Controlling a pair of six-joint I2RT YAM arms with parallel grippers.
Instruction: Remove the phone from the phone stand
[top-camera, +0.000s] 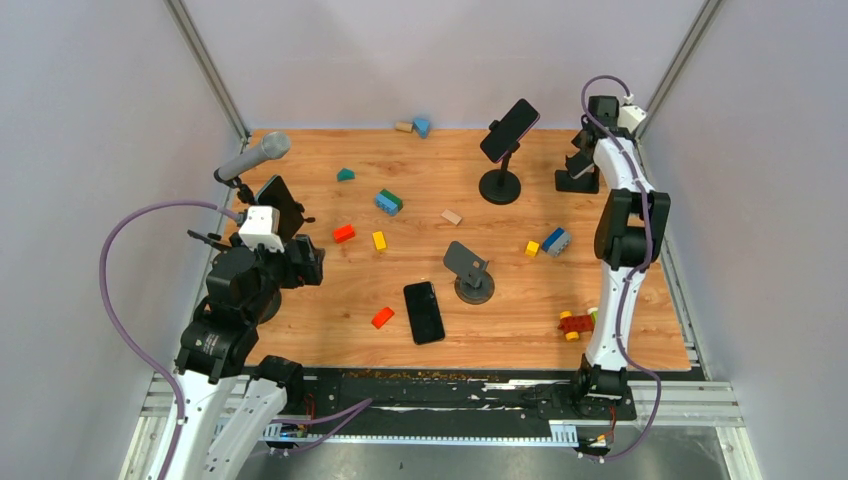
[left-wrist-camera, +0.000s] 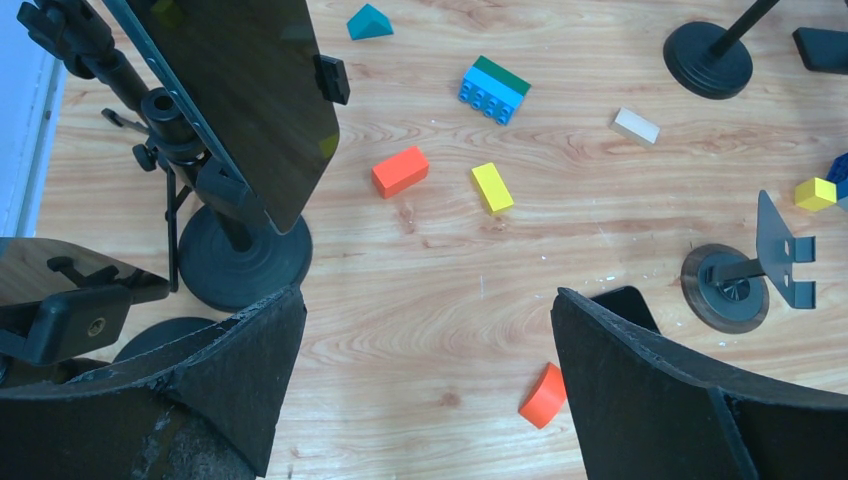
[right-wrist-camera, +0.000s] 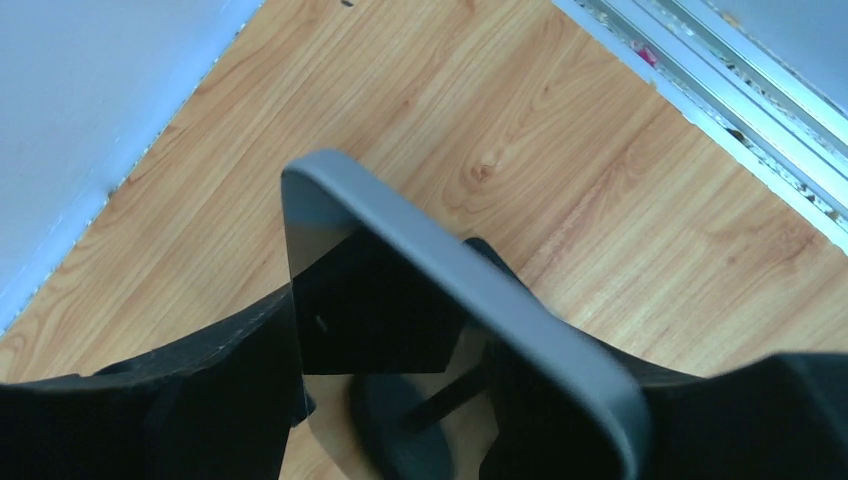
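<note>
My right arm reaches the back-right corner, its gripper (top-camera: 590, 130) over a dark phone stand (top-camera: 576, 180). In the right wrist view a translucent-looking, grey-edged phone (right-wrist-camera: 460, 290) fills the space between the part-open fingers of that gripper; whether they touch it is unclear. The stand below is mostly hidden. My left gripper stands open with nothing between its fingers, at the left beside a phone on a stand (left-wrist-camera: 230, 90). Another phone on a stand (top-camera: 508, 130) is at the back centre, and a black phone (top-camera: 424, 313) lies flat near the front.
An empty grey stand (top-camera: 466, 262) stands mid-table. A microphone (top-camera: 264, 150) is at the left. Loose blocks (top-camera: 343, 232) and a toy car (top-camera: 576, 325) are scattered around. Walls border the table at back and sides.
</note>
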